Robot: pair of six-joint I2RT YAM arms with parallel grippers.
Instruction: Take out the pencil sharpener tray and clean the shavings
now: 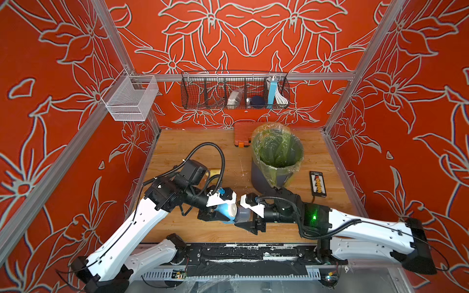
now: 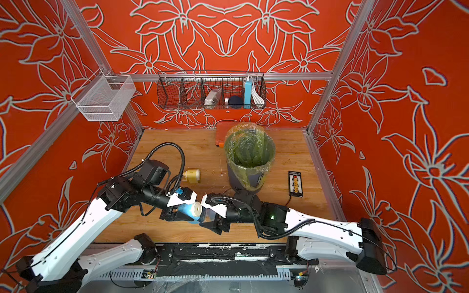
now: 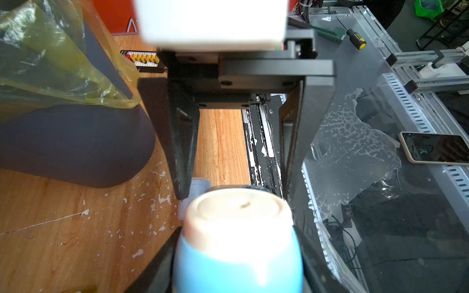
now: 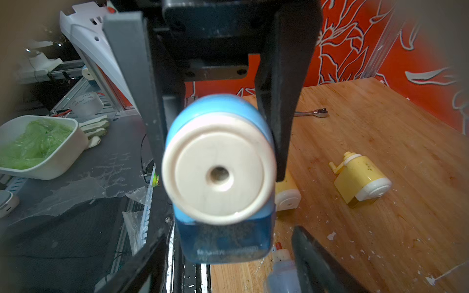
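A blue-and-cream pencil sharpener [image 1: 226,210] is held up over the table's front middle by my left gripper [image 1: 219,211], shut on it. Its round cream end with a centre hole faces the right wrist view. My right gripper [image 1: 246,217] is open around the sharpener's other end, where a dark translucent blue tray [image 4: 224,244] shows; whether its fingers touch is unclear. Yellow sharpeners [image 2: 191,175] [image 4: 360,178] and a pale bottle with a red cap [image 4: 282,273] stand on the table below.
A grey bin [image 1: 263,175] with a yellow-green liner stands right of centre, a black case of small bits to its right. An orange-red case [image 1: 244,129] lies at the back. Wire baskets hang on the walls. Shavings speckle the table.
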